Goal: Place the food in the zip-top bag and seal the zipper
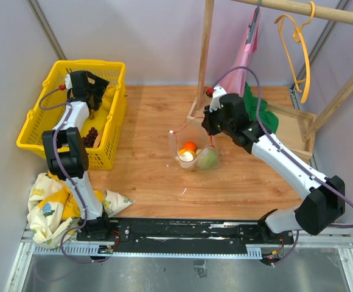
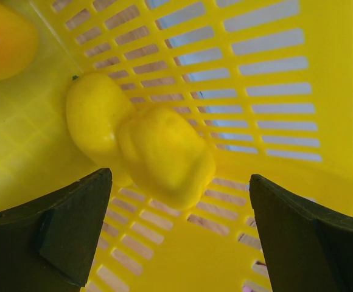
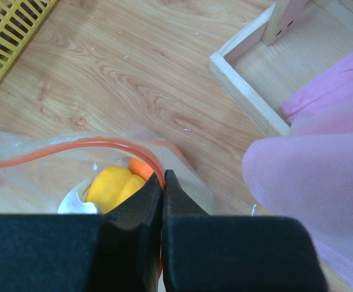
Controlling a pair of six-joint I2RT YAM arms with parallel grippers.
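The zip top bag (image 1: 195, 155) stands upright on the table with orange, white and green food inside; in the right wrist view a yellow item (image 3: 109, 188) shows in it too. My right gripper (image 1: 210, 121) is shut at the bag's rim (image 3: 91, 141). My left gripper is open, down inside the yellow basket (image 1: 115, 140), over a yellow pepper (image 2: 167, 158) and another yellow fruit (image 2: 91, 115). An orange-yellow fruit (image 2: 3, 39) lies farther back, and grapes (image 1: 91, 135) lie in the basket.
A wooden rack (image 1: 298, 146) with pink cloth, green cloth and an orange hanger stands at the back right. Patterned cloths (image 1: 45, 225) lie at the front left. The middle of the table between basket and bag is clear.
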